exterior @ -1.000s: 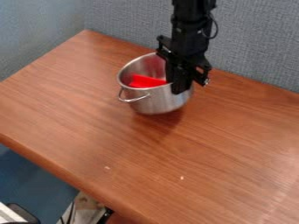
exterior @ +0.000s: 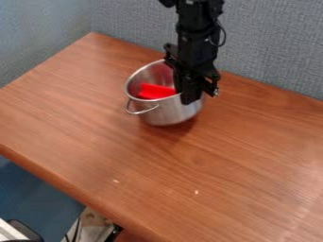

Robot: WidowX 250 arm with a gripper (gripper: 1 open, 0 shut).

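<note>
A steel pot (exterior: 161,112) with wire handles stands on the wooden table. A red object (exterior: 155,92) lies inside it. My black gripper (exterior: 192,89) reaches down over the right part of the pot's rim. Its fingertips are dark and partly overlap the pot, so what is between them is hard to see; the gripper looks shut.
The wooden table (exterior: 101,142) is clear around the pot. A grey padded wall (exterior: 271,52) runs along the back. The table's front left edge drops to a blue floor, where some cables and white items lie.
The gripper has moved a little to the left over the last second, and the pot has shifted slightly left with it.
</note>
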